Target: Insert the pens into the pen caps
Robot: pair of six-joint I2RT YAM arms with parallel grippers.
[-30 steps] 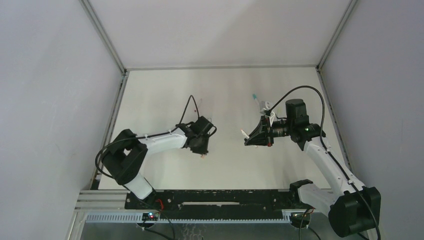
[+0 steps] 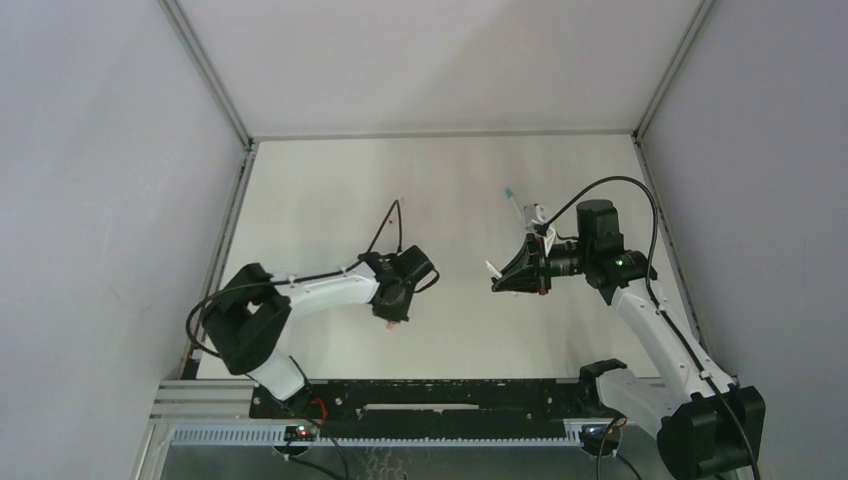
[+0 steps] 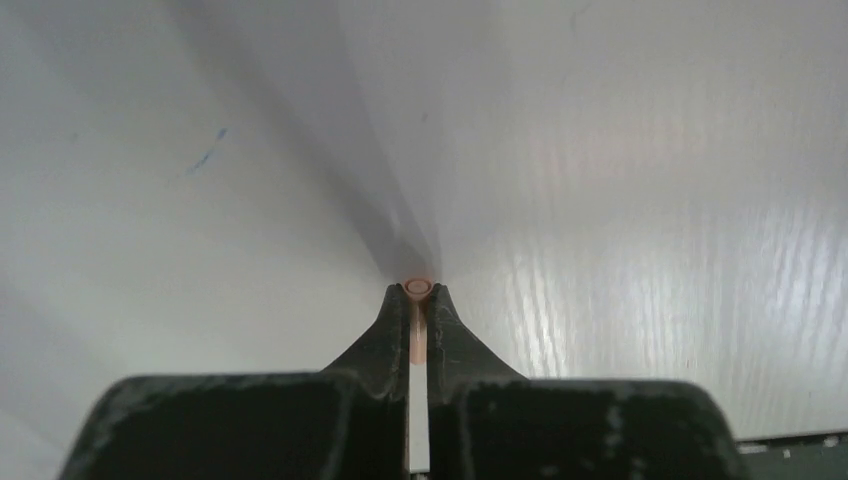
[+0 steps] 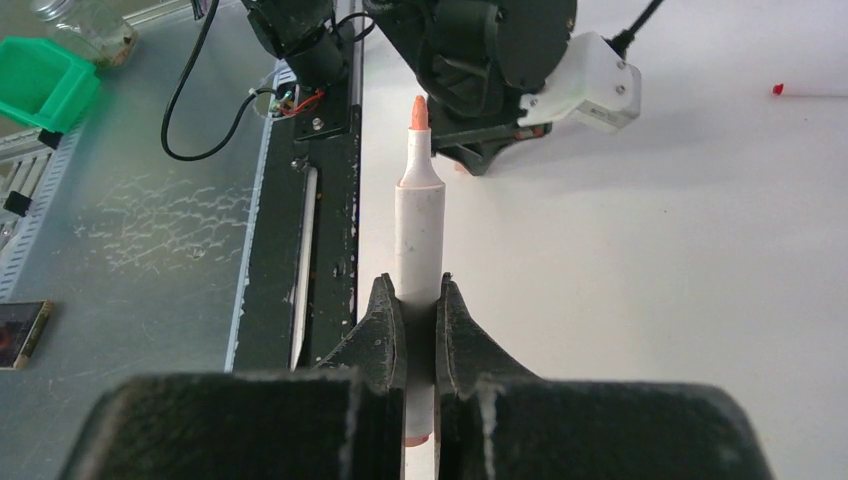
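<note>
In the right wrist view a white pen [image 4: 420, 225] with a bare orange tip stands lengthwise in my right gripper, which is shut on its barrel. The small orange pen cap [image 3: 418, 289] shows between the fingertips of my left gripper, shut on it, with its round end facing away from the gripper. From above, the left gripper [image 2: 392, 320] is low over the table's front left, the cap mostly hidden beneath it. The right gripper [image 2: 497, 282] is at the right of the table, well apart from it.
Another pen, with a blue-green end [image 2: 509, 192], lies at the back right. A red-ended pen [image 4: 790, 90] lies on the table in the right wrist view. The black rail [image 2: 430, 400] runs along the front edge. The table's middle is clear.
My left gripper has moved slightly toward the front left, taking the orange cap along. My right arm has shifted only a little, still with the pen.
</note>
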